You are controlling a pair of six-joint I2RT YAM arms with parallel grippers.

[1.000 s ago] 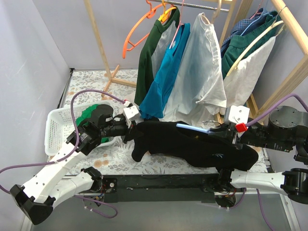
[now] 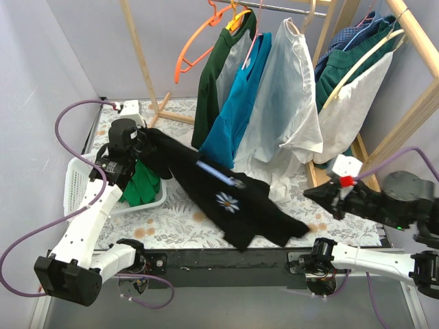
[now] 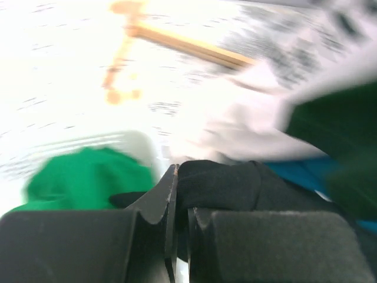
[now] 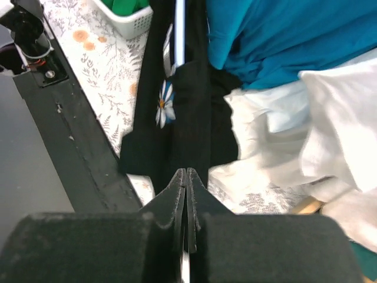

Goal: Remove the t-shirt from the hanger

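Note:
A black t-shirt with a daisy print stretches from my left gripper, near the basket, down toward the table's front edge. My left gripper is shut on its bunched cloth, the dark fold showing between and beside the fingers in the left wrist view. A light blue hanger lies along the shirt; in the right wrist view its bar and metal hook show near the daisy. How much of it is inside the cloth, I cannot tell. My right gripper is shut with nothing between its fingers, apart from the shirt.
A white basket holding green cloth stands at the left. Several garments hang from the rack at the back, including a blue one and a white one. An empty orange hanger hangs there too.
My left gripper has moved left and back toward the basket, pulling the shirt with it. The shirt's right end and hanger have come away from my right gripper, which has moved slightly.

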